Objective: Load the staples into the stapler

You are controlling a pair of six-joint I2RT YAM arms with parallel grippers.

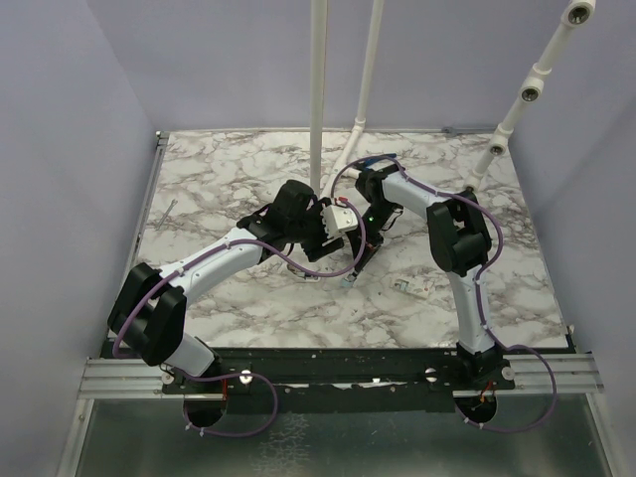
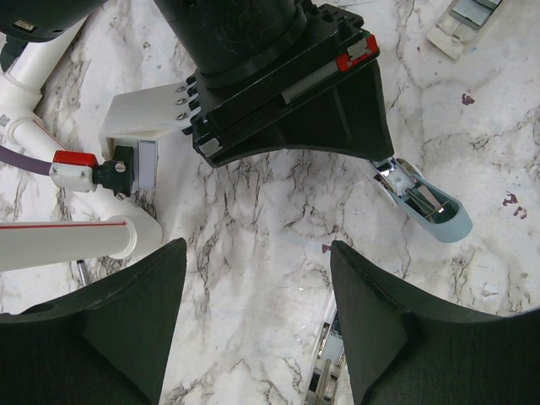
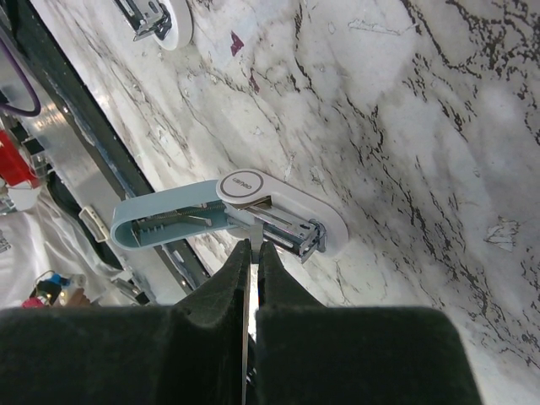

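A stapler with a blue-grey cover (image 3: 164,211) and a white base (image 3: 325,215) lies swung open on the marble table, its metal channel exposed. In the left wrist view the same stapler (image 2: 447,221) sits at the right. My right gripper is shut, its fingertips right at the stapler's middle, by the channel. A small pale grey piece shows just beyond the tips; whether they pinch it or it belongs to the stapler, I cannot tell. My left gripper hangs open over the table to one side, nothing between its fingers. Loose staples cannot be made out.
Another long metal-and-white object (image 2: 327,359) lies partly behind a left finger. A grey and white item (image 2: 468,24) rests farther off, at the top right. White pipes (image 2: 76,202) stand behind the right gripper. Bare marble (image 3: 439,253) lies beside the stapler.
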